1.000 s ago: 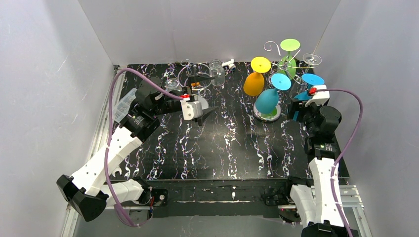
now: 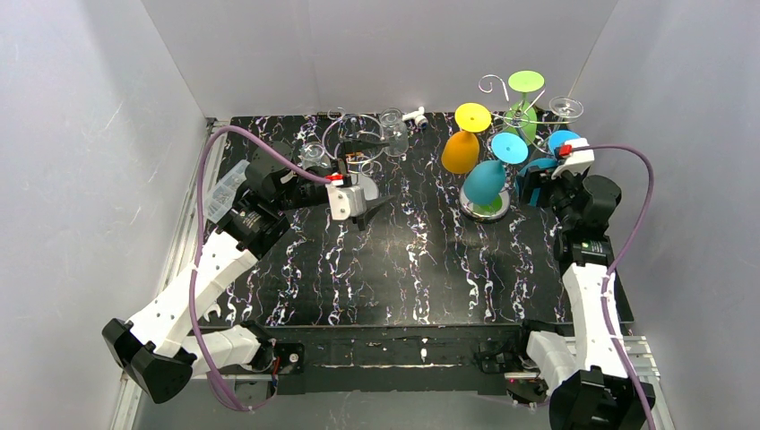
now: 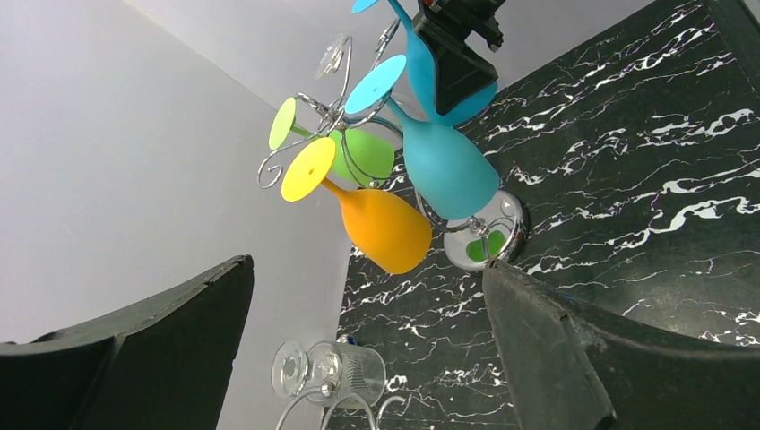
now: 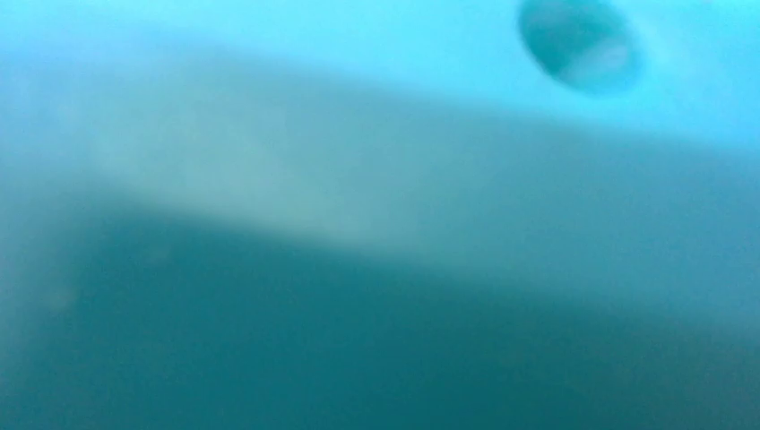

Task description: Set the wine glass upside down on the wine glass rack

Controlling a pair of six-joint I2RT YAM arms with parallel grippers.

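A metal wine glass rack carries upside-down glasses: an orange one with a yellow foot, a blue one in front, and a green one behind. On the rack's right side, my right gripper is shut on the bowl of a second blue wine glass. That glass is upside down, its foot uppermost near the rack's arms; whether its stem sits in an arm is unclear. Blurred blue fills the right wrist view. My left gripper stands open and empty, away at the left.
A second, low wire rack with clear glasses lies at the back left, beside my left gripper. A clear plastic box is farther left. The table's front and middle are bare.
The right gripper, with the blue glass, has shifted slightly left and away from the front, closer to the rack. The left arm stays put.
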